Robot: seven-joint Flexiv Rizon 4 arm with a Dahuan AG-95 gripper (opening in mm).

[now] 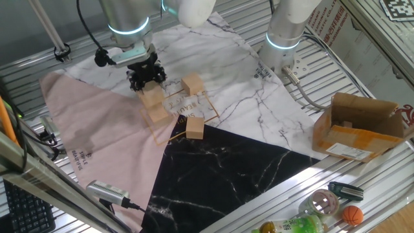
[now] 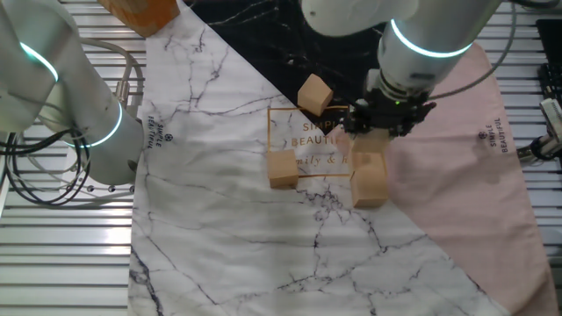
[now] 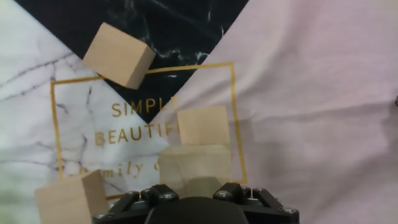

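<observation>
Pale wooden blocks lie around a gold-framed print on the cloth. My gripper (image 1: 149, 83) is shut on one block (image 3: 196, 167), which looks larger and nearer than the others in the wrist view. In exterior view 1 this block shows directly under the fingers. Just beyond it lies a second block (image 3: 204, 126), close to the frame's right edge. Another block (image 3: 118, 56) sits on the frame's top edge, against the black part, and one more block (image 3: 71, 199) is at lower left. The fingers' inner faces are mostly hidden.
My arm's base (image 1: 279, 55) stands beyond the cloth. An open cardboard box (image 1: 359, 133) is at the right, with a bottle (image 1: 297, 224) and a small orange ball (image 1: 352, 215) near the front. The black and pink cloth areas are mostly clear.
</observation>
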